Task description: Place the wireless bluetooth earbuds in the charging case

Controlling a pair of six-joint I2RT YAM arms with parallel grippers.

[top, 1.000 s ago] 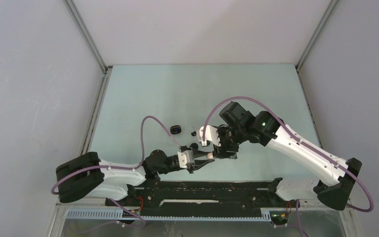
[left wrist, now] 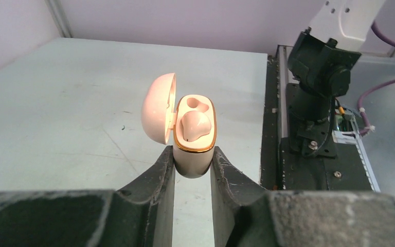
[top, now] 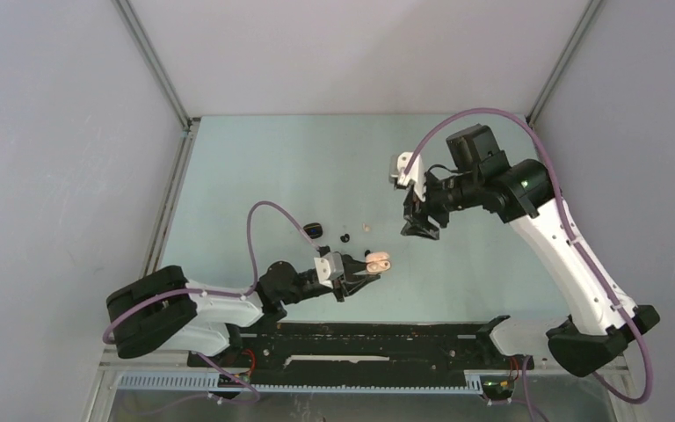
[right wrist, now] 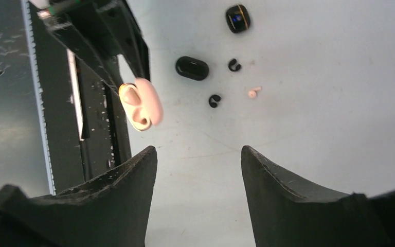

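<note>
My left gripper is shut on the pink-and-white charging case [left wrist: 193, 154], held upright above the table. Its pink lid [left wrist: 157, 108] stands open. A pink rounded piece [left wrist: 195, 125] sits inside, beside recesses that look empty. A small pink earbud [right wrist: 253, 93] lies on the table [top: 334, 158]. My right gripper is open with nothing between its fingers, raised away from the case, which shows at upper left in the right wrist view.
A black case with gold trim [right wrist: 237, 19], a black oval case [right wrist: 191, 68] and small black pieces [right wrist: 234, 65] lie near the pink earbud. The back and right of the table are clear.
My right gripper has moved away from the held case, toward the back of the table. The left gripper and case have shifted slightly toward the back.
</note>
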